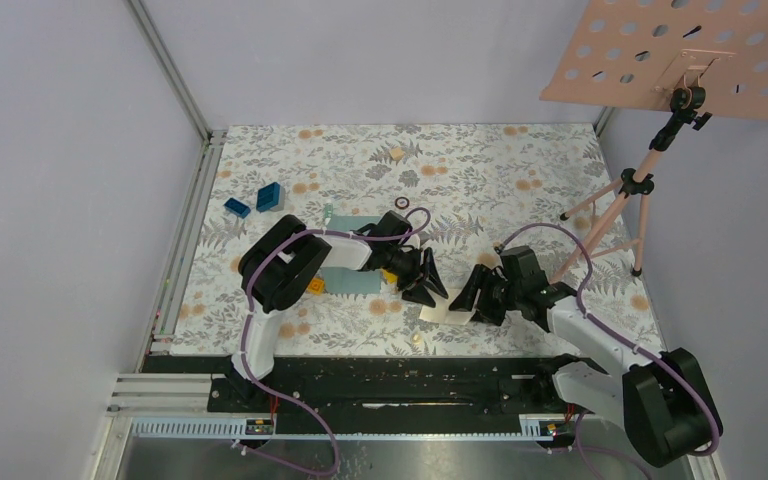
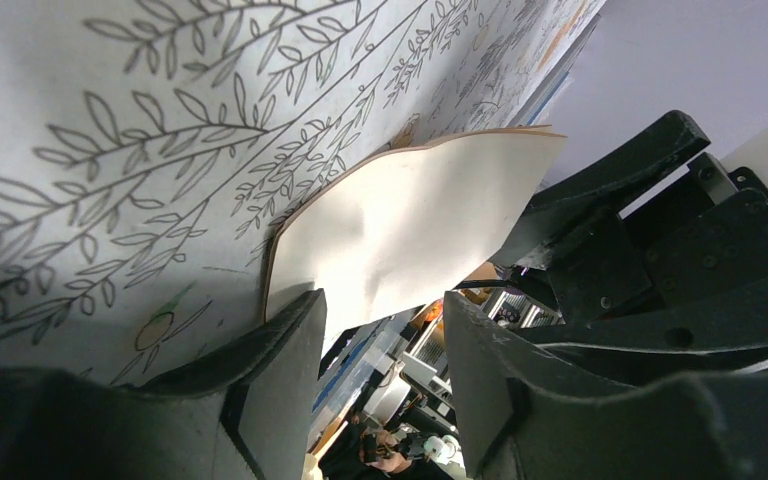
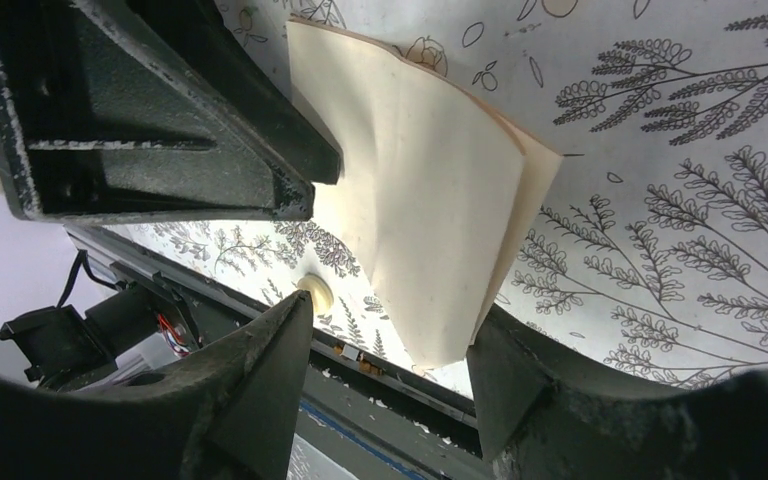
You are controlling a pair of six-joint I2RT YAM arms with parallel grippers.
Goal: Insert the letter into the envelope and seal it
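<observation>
A cream paper piece point(image 1: 445, 311), apparently the envelope, lies on the patterned table between my two grippers. It looks folded and bulged, with a second layer showing along one edge in the right wrist view; whether the letter is inside cannot be told. My left gripper is at the paper's left side, its fingers apart, one fingertip point(image 2: 305, 310) overlapping the paper's edge in view. My right gripper stands open over the right side, with the paper's lower corner showing between its fingers. Nothing is clamped in either.
A yellow-white round piece point(image 3: 316, 294) lies near the table's front edge. Under the left arm is a grey-green mat point(image 1: 353, 281) with yellow-orange items around it. Blue boxes point(image 1: 270, 197) stand far left, a tripod point(image 1: 600, 235) at right. The back of the table is mostly clear.
</observation>
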